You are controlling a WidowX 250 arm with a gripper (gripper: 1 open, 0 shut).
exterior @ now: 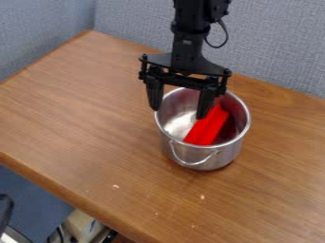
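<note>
A silver metal pot [191, 157] with a wire handle stands on the wooden table [76, 133], holding a red elongated object [208, 126] on the right side of its inside. My black gripper [178, 99] is open over the pot, its fingers reaching down at the rim, one at the left side and one toward the right, above the red object. Whether the fingertips touch the pot or the object cannot be told.
Grey padded walls [279, 57] line the back of the table. The left side and front of the table are clear. A dark gap lies beyond the lower-left edge.
</note>
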